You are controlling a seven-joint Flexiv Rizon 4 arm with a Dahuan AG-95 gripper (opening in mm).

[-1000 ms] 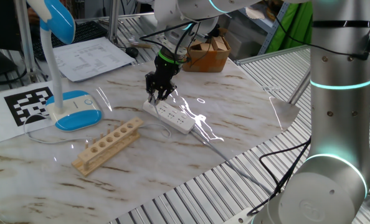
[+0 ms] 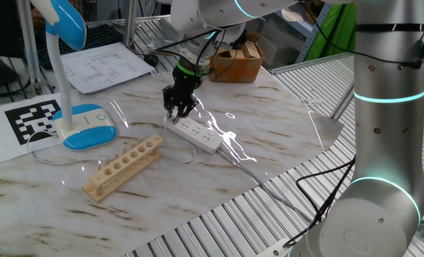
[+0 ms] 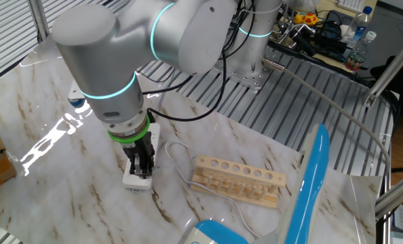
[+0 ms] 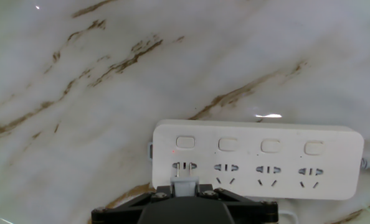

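Observation:
A small white two-pin plug (image 4: 185, 185) is pinched in my gripper (image 2: 175, 116), which is shut on it. In the wrist view its two metal prongs point at the end socket of the white power strip (image 4: 284, 134), overlapping the slots. Whether the pins touch or enter those slots cannot be told. The strip lies flat on the marble-patterned table, and my black fingers stand over its end, seen also in exterior view 2. A thin white cord (image 3: 181, 169) loops from the gripper's area toward the blue and white lamp (image 2: 87, 128).
Beside the strip stands a wooden test-tube rack (image 2: 126, 165). An orange-brown box (image 2: 237, 66) is at the back, near papers (image 2: 105, 68). The strip's grey cable (image 2: 265, 185) runs off the table edge. Bare tabletop surrounds the strip's socket end.
In exterior view 1 my gripper has shifted slightly left and down toward the strip's end, still with the plug. The strip, rack and lamp stay in place.

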